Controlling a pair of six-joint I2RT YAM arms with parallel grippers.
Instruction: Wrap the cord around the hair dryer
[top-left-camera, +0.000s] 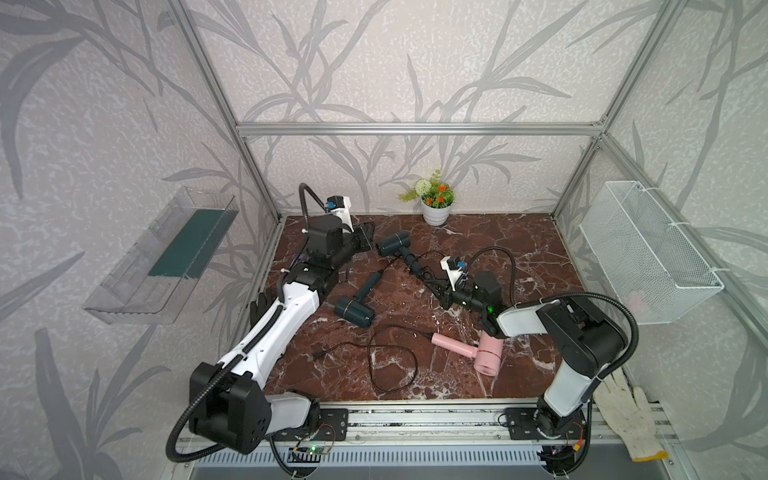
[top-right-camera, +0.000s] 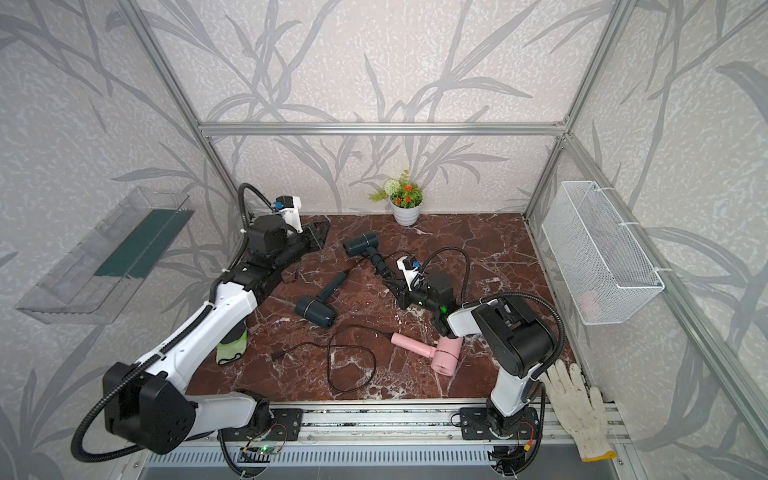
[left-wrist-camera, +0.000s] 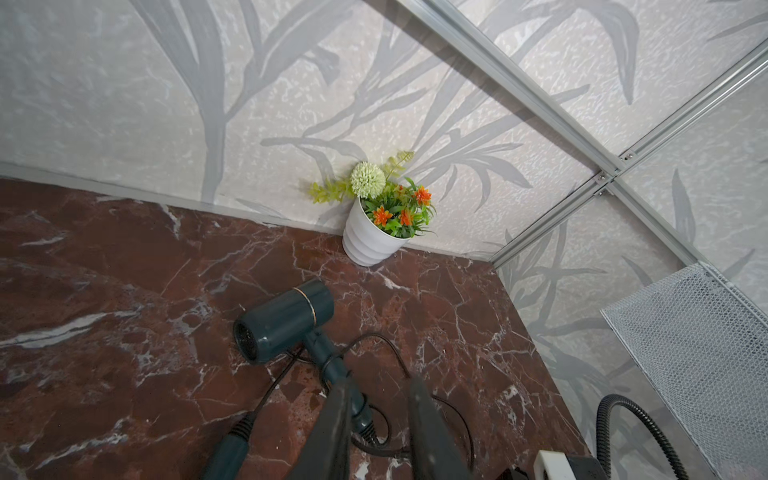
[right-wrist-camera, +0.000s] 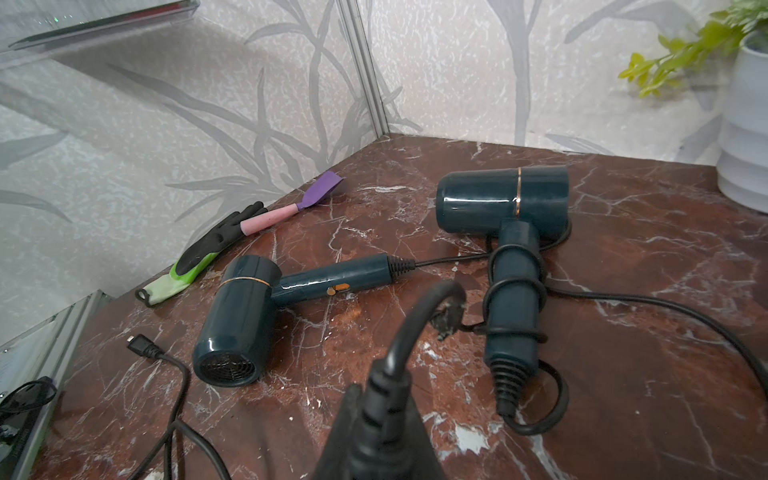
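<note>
A dark teal hair dryer (right-wrist-camera: 504, 200) lies at the back middle, several turns of black cord (right-wrist-camera: 516, 284) around its handle. In the right wrist view my right gripper is shut on a black plug (right-wrist-camera: 380, 444); its cable arches up and back toward the wrapped handle. My left gripper is open, its fingers (left-wrist-camera: 334, 416) apart above the table, with nothing held between them. From the top left view, the left gripper (top-left-camera: 366, 237) is left of the dryer head (top-left-camera: 393, 243), while the right gripper (top-left-camera: 438, 291) is beyond the handle's lower end.
A second teal dryer (top-left-camera: 354, 310) lies to the front left, its cord running toward the wrapped one. A pink dryer (top-left-camera: 456, 345) with a loose cord lies in front. At the back wall stands a flowerpot (top-left-camera: 437, 209). Free table remains at right.
</note>
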